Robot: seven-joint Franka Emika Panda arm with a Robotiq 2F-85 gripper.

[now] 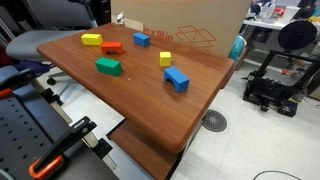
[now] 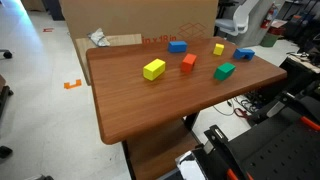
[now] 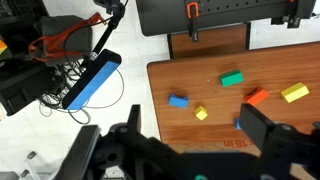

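In the wrist view, my gripper is high over the wooden table (image 3: pixel 165 75), its dark fingers wide apart. Loose blocks lie below: a blue arch-like block (image 3: pixel 178 101), a small yellow block (image 3: pixel 201 113), a green block (image 3: pixel 231 78), a red block (image 3: pixel 257 97), a longer yellow block (image 3: pixel 294 92) and another blue block (image 3: pixel 238 123), partly hidden by a finger. None is touched by the gripper. Exterior view 1 shows the arched blue block (image 1: pixel 176 79) near the table's edge and the green block (image 1: pixel 108 67) closer to the arm's base.
A cardboard panel (image 2: pixel 140 18) stands along one side of the table. A dark robot mount with cables (image 1: pixel 60 150) borders the opposite side. Bare wood (image 2: pixel 130 105) lies open at one end. A shelf (image 2: pixel 165 150) sits beneath the tabletop.
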